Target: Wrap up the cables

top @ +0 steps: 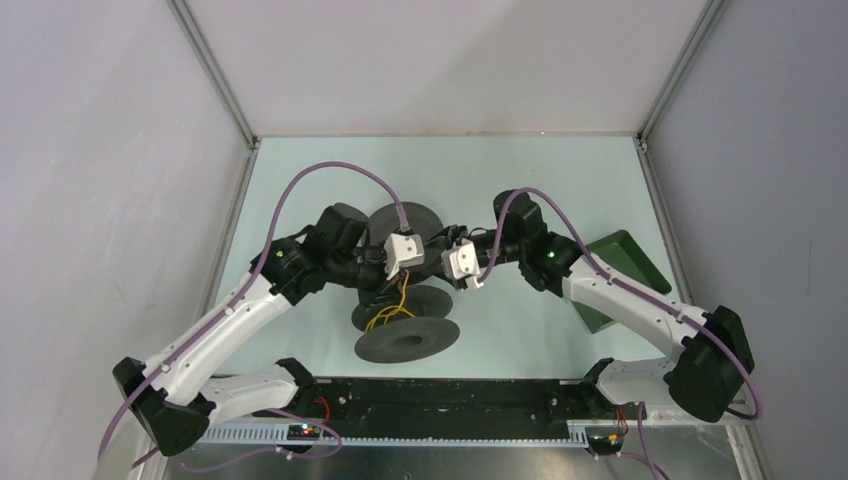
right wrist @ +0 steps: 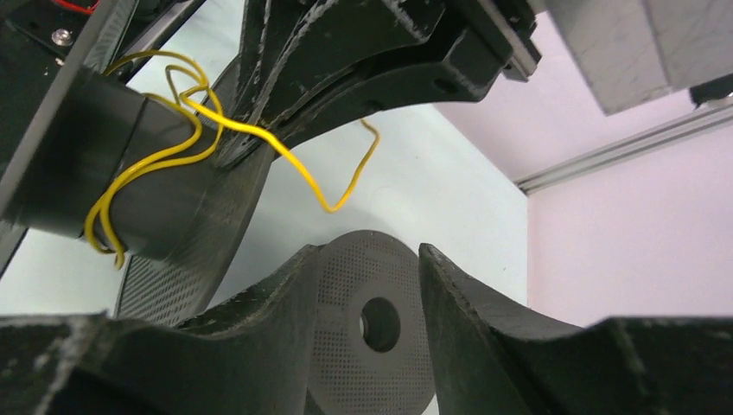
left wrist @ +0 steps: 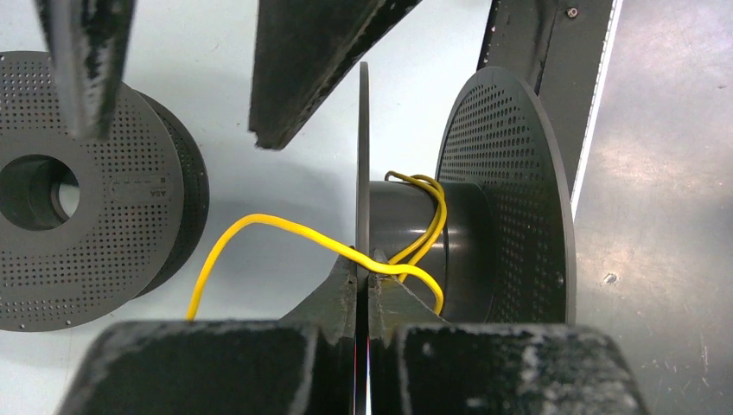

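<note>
My left gripper is shut on the thin rim of one flange of a black spool (left wrist: 506, 147), which is tipped so its drum shows. Yellow cable (left wrist: 294, 227) lies in loose loops round that drum. One length crosses the gripped rim beside the left fingers, and its free part reaches out past the flange. My right gripper stands open close by, fingers apart and nothing between them. The bent free cable (right wrist: 331, 208) hangs just beyond its tips. In the top view the left hand hides part of the spool (top: 408, 341).
A second black spool (left wrist: 95, 285) with a perforated flange lies flat on the pale table behind the held one. On the right, a green bin (top: 628, 255) sits partly beneath the right arm. Open table lies between the spools and that bin.
</note>
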